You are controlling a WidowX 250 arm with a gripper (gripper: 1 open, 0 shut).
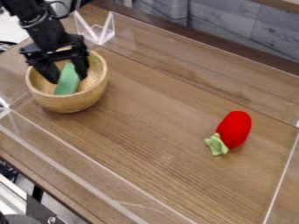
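My gripper (59, 59), black with white marks, is at the upper left, open over a wooden bowl (91, 94), its fingers reaching into the bowl's back part. A green object (66, 84) lies in the bowl, just below and between the fingers; whether they touch it is unclear.
A red object with a green top (233, 129) lies at the right on the wooden table (152, 157). A small clear or white item (100, 31) stands behind the bowl. The middle of the table is clear; a grey wall edges the back right.
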